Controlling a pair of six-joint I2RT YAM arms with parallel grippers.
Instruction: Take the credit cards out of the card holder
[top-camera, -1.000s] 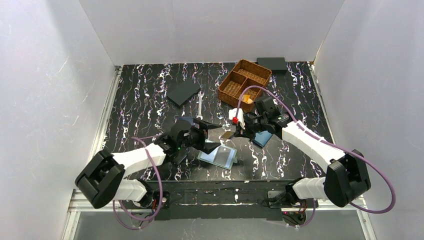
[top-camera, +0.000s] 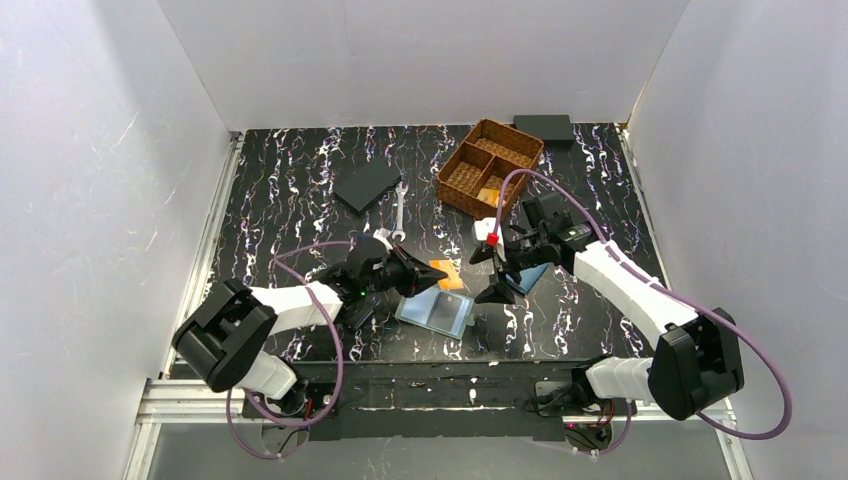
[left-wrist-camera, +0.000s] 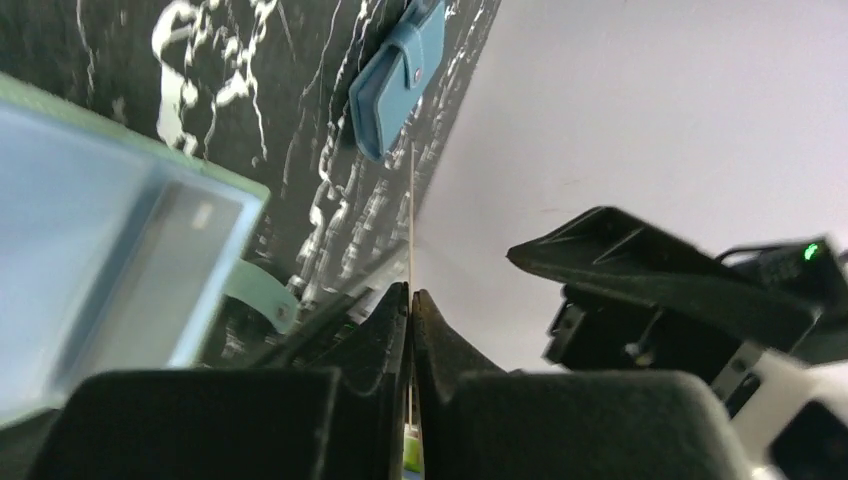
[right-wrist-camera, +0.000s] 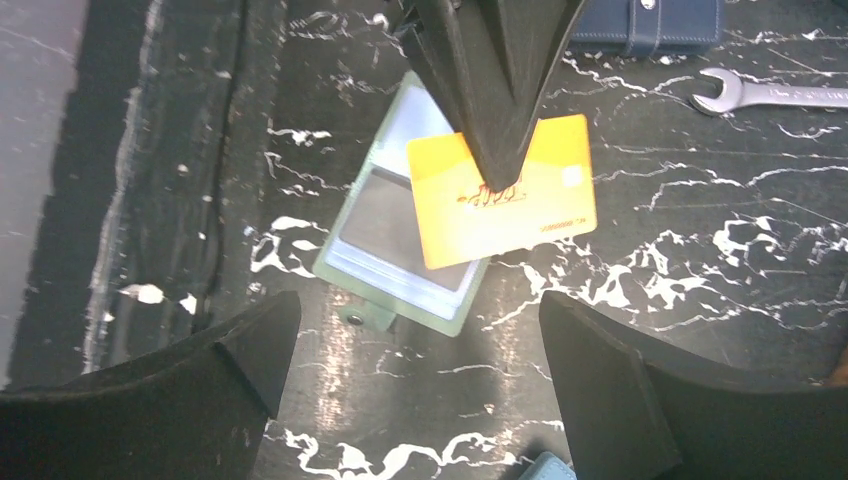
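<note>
An orange card (top-camera: 446, 271) is pinched in my left gripper (top-camera: 425, 275), whose fingers are closed on it; the right wrist view shows the card (right-wrist-camera: 540, 200) face-on, and in the left wrist view it is a thin edge between the fingertips. My right gripper (top-camera: 488, 275) stands open just to the right, empty. Below the card lies an open light-blue card holder (top-camera: 425, 312) with clear sleeves and a green rim (right-wrist-camera: 395, 280). A closed blue holder (left-wrist-camera: 398, 80) lies under the right arm.
A wicker basket (top-camera: 465, 175) with an orange item inside stands at the back right. A wrench (top-camera: 399, 210) and dark slabs (top-camera: 365, 185) (top-camera: 543, 127) lie behind. A dark blue case (right-wrist-camera: 640, 25) is beside the left arm.
My left gripper, open a second ago, has shut on the card, which the right gripper was holding. The right gripper has opened and moved slightly right; the card now faces upward more visibly.
</note>
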